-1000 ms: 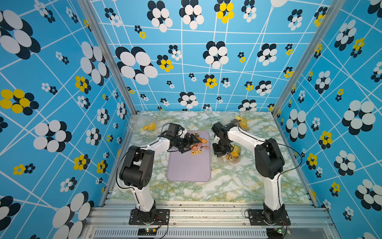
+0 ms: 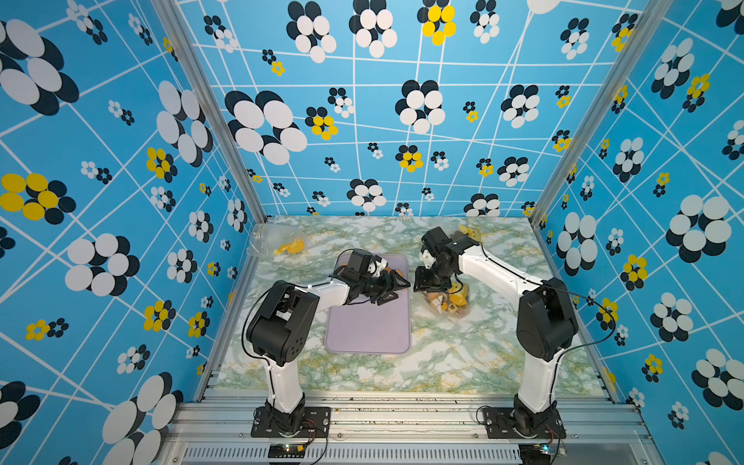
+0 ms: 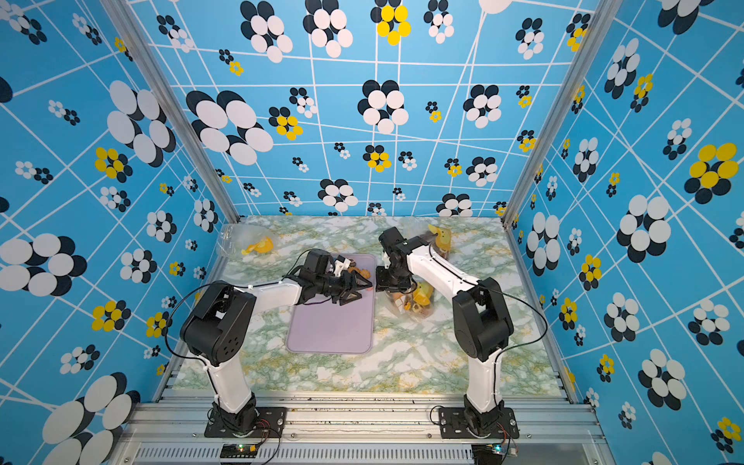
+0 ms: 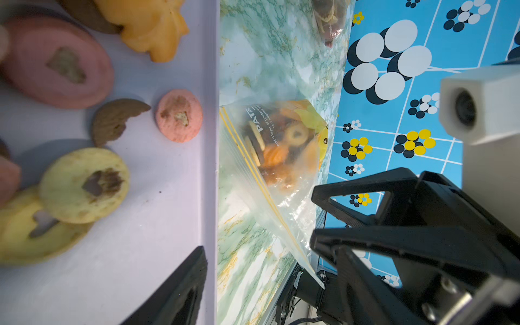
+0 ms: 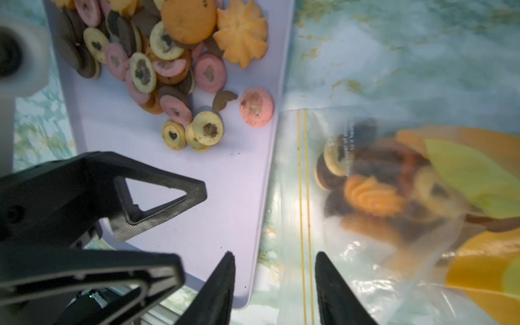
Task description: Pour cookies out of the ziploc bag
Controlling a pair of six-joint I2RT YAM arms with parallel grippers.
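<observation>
A clear ziploc bag point(image 5: 373, 195) with printed yellow and orange shapes lies on the marble table, just right of the lilac tray point(image 2: 368, 333). Cookies show inside it, and its double yellow zip line point(image 4: 254, 157) faces the tray. A pile of loose cookies point(image 5: 173, 59) covers the tray's far part. My left gripper hovers over the tray's right side, fingers apart, nothing held. In the right wrist view, my right gripper stands open above the bag's zip edge, its fingertips on either side of the zip line. Whether they touch the plastic cannot be told.
Another clear bag with yellow print point(image 2: 288, 245) lies at the back left corner, and one more bag point(image 3: 440, 236) sits at the back right, partly behind the right arm. The grippers are close together. The front table is clear.
My left gripper has moved right across the tray, now covering much of the cookie pile. My right gripper shifted right and back.
</observation>
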